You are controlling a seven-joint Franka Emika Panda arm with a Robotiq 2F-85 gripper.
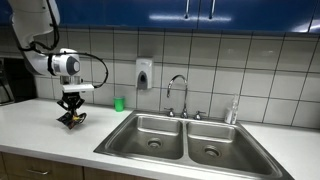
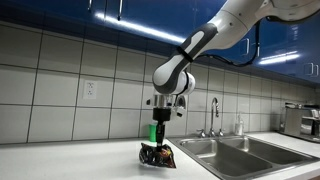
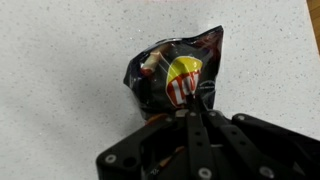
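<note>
A dark, shiny snack bag [image 3: 172, 78] with a yellow and red logo fills the middle of the wrist view. My gripper is shut on the bag's crumpled near part, and the thin film hides the fingertips. In exterior view 1 the bag [image 1: 71, 119] hangs at or just above the left part of the counter, under the gripper [image 1: 72, 109]. From the other side, exterior view 2 shows the bag [image 2: 157, 156] below the gripper [image 2: 159, 144]. Whether its lower edge touches the counter, I cannot tell.
To the right lies a double steel sink [image 1: 122, 136] with a tall faucet [image 1: 178, 88]. A green cup [image 1: 119, 104] stands by the tiled wall, and a soap dispenser [image 1: 144, 73] hangs above. The counter [image 1: 40, 122] around the bag is mostly clear.
</note>
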